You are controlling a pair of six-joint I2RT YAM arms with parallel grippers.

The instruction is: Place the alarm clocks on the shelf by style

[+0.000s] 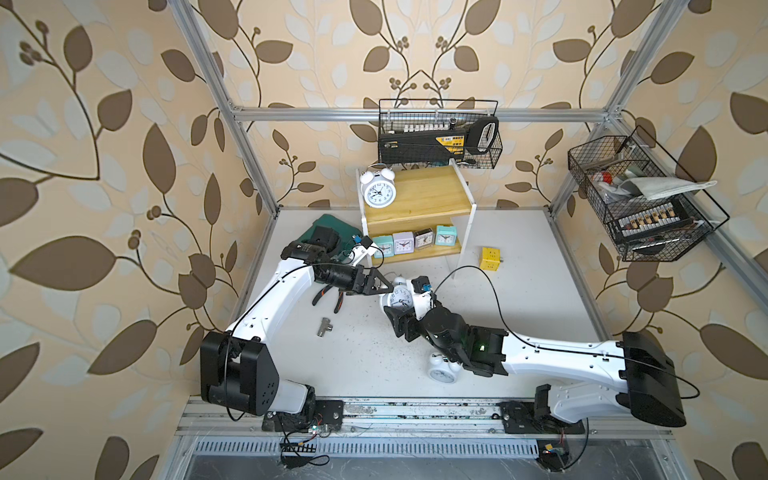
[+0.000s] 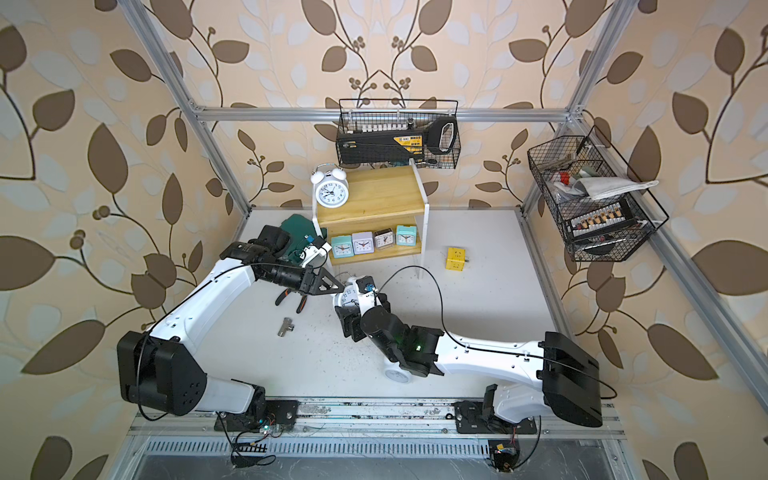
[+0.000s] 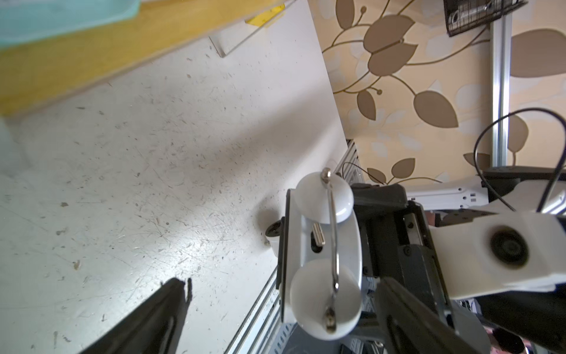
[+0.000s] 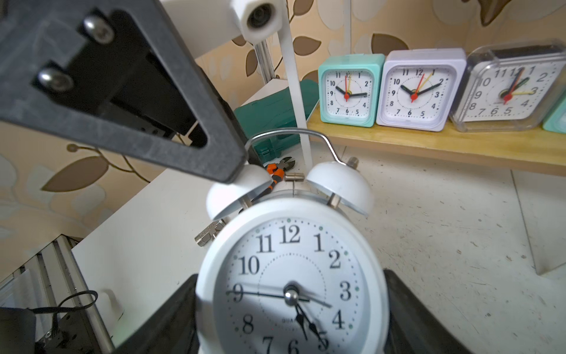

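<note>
My right gripper point(image 1: 404, 316) is shut on a white twin-bell alarm clock point(image 4: 290, 265), held above the table in front of the shelf. My left gripper point(image 1: 376, 284) is open beside that clock, its fingers around the bells' end in the left wrist view without visibly touching. A similar white clock point(image 1: 379, 189) stands on the shelf's top board point(image 1: 424, 188) at the left. Square clocks in mint point(image 1: 446, 235), lilac point(image 1: 403, 243) and clear-dark point(image 1: 424, 238) stand in a row on the lower board. Another white clock point(image 1: 444, 368) rests on the front table, partly hidden.
A yellow block point(image 1: 490, 258) sits right of the shelf. Pliers point(image 2: 301, 302), a metal fitting point(image 1: 324, 326) and a green case point(image 1: 324, 224) are at the left. Wire baskets point(image 1: 644, 208) hang at back and right. The right side of the table is mostly clear.
</note>
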